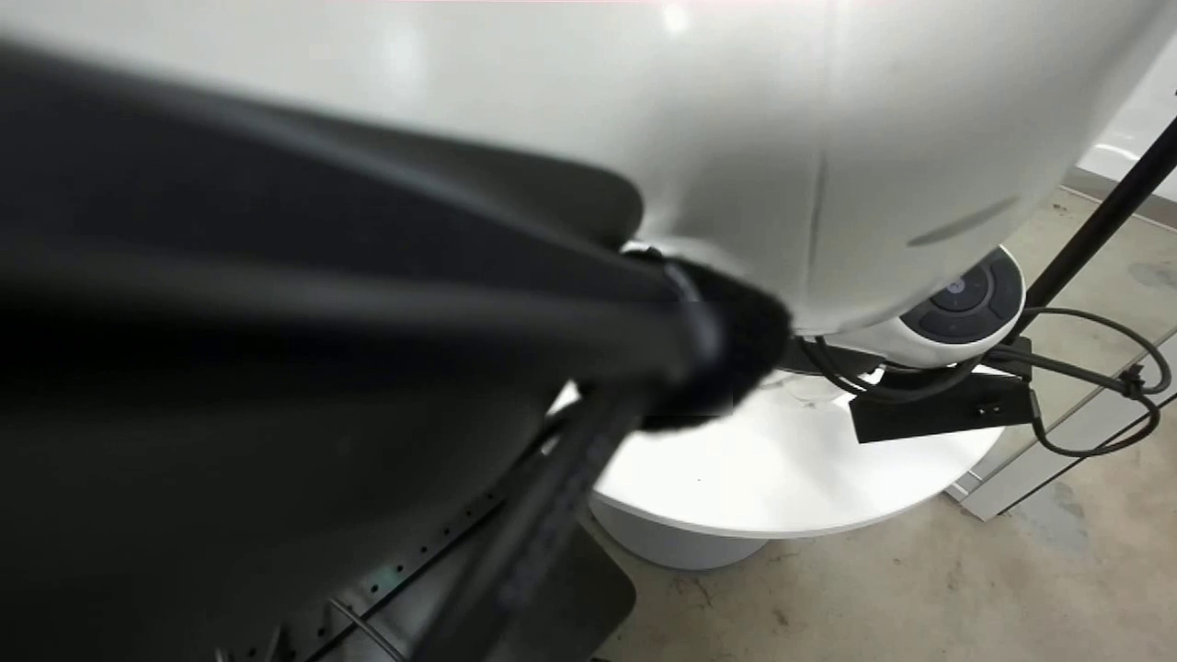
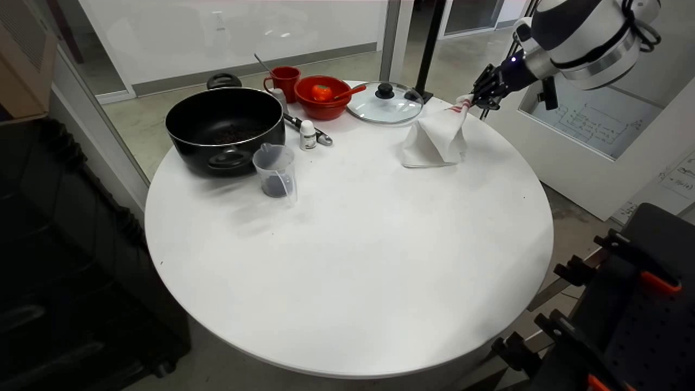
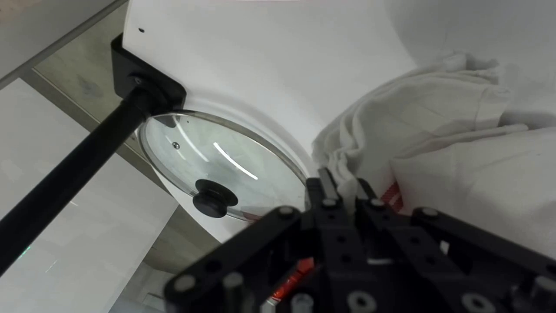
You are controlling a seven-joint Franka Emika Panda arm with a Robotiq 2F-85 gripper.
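Observation:
A white cloth with red stripes (image 2: 433,139) rises from the table's far right part into my gripper (image 2: 476,100), its lower folds resting on the white surface. In the wrist view, my gripper is shut on a gathered fold of the cloth (image 3: 469,156), which spreads out to the right of the fingers. One red stripe shows just beyond the fingertips. Exterior view 1 is mostly filled by my own arm (image 1: 276,331); neither gripper nor cloth shows there.
Left of the cloth lies a glass lid (image 2: 378,111), beside a red bowl (image 2: 326,107) and a red mug (image 2: 284,81). A black pot (image 2: 225,130), a clear measuring cup (image 2: 275,172) and a white bottle (image 2: 307,136) stand farther left. A black pole (image 3: 78,167) rises near the lid. The table's (image 2: 365,280) front is clear.

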